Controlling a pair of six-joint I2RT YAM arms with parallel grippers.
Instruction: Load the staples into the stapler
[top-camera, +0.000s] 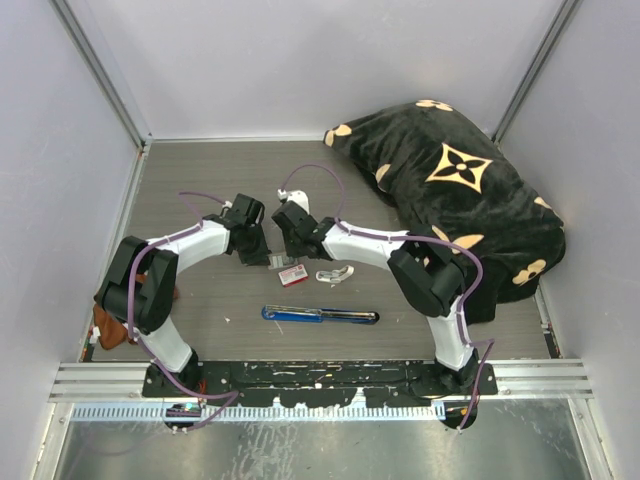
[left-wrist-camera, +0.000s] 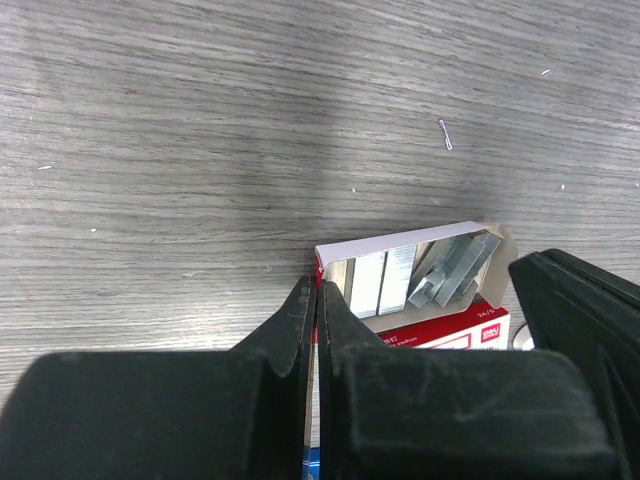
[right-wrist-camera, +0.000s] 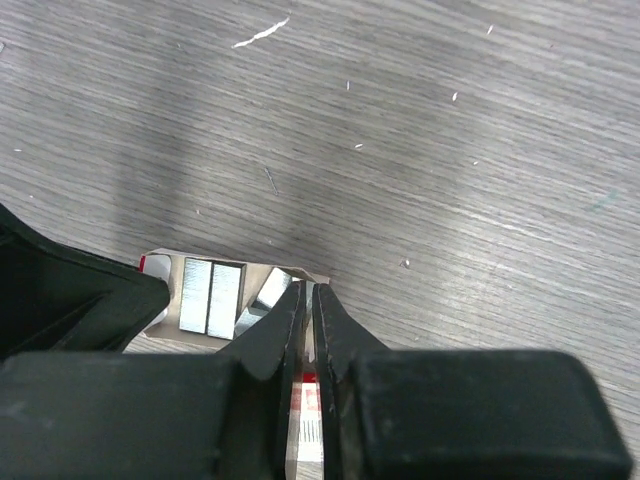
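A small open cardboard staple box lies on the table with its long side towards the left wrist camera. Inside, silver staple strips stand in a row, with a few tilted ones at the right end. At the box's left end my left gripper is shut on its thin red-edged wall. My right gripper is shut at the opposite end, where the cardboard bends outward; its pads hide most of what they pinch. In the top view the blue stapler lies opened out, nearer the base.
Just below the staple box is a red and white box. A white looped object lies to its right. A dark patterned cushion fills the back right. Loose staples dot the table. The table's back left is clear.
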